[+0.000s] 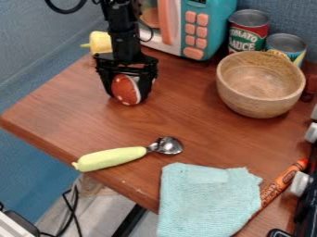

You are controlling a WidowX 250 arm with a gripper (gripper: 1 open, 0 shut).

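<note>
My black gripper (126,83) reaches down at the back left of the wooden table, its fingers around a red-and-white round object (125,90) at table level. Whether it grips firmly is hard to tell. A yellow object (99,43) is partly hidden behind the arm. A scoop with a pale yellow handle (113,156) lies at the front left, and a light blue cloth (209,200) at the front edge.
A wooden bowl (259,85), two cans (247,32) and a toy microwave (197,32) stand at the back. An orange tube (283,185) lies right of the cloth. The table's middle is clear.
</note>
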